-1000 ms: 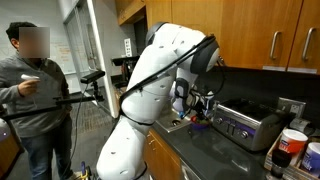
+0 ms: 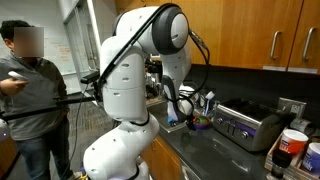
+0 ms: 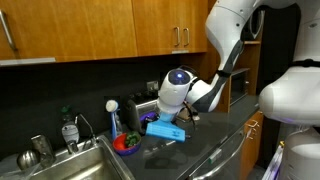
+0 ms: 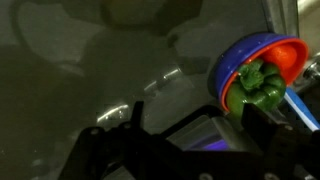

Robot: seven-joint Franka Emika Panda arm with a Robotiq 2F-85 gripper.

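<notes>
My gripper is open, its two dark fingers apart at the bottom of the wrist view with nothing held between them. A green pepper [image 4: 262, 88] lies in a red and blue bowl [image 4: 228, 62] to the upper right of the fingers. In the second exterior view the bowl [image 3: 127, 150] stands on the counter by the sink, and the arm's hand [image 3: 180, 92] hangs to the right of it. The first exterior view shows the hand [image 2: 182, 92] above the far counter, its fingertips too small to make out.
A metal toaster oven [image 2: 242, 122] stands against the back wall. Cups [image 2: 290, 146] crowd the near right corner. The sink [image 3: 82, 166] lies left of the bowl. Dark counter [image 2: 212, 150] in front of the oven is clear. A person [image 2: 40, 100] stands at the left.
The arm has shifted a little to the left in the first exterior view, with its upper links swinging the same way. The oven and cups have stayed put. The person's head and hand have moved.
</notes>
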